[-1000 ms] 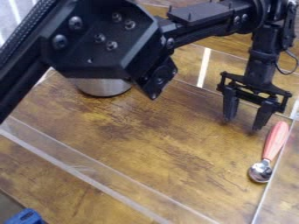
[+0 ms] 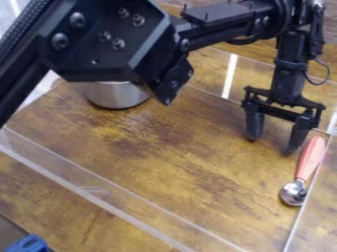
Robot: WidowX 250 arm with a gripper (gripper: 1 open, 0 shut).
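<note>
My black gripper [image 2: 274, 138] hangs low over the wooden table at the right, its two fingers apart with nothing visible between them. Just to the right of and below it lies a scoop with a pink handle [image 2: 310, 160] and a round silver head, pointing toward the front.
A steel pot [image 2: 112, 94] stands at the back left, partly hidden by my arm. A small blue object [image 2: 30, 244] sits at the bottom left corner. The middle and front of the wooden table [image 2: 145, 182] are clear, crossed by pale tape lines.
The arm and gripper have shifted very slightly; the scoop and pot stay where they were.
</note>
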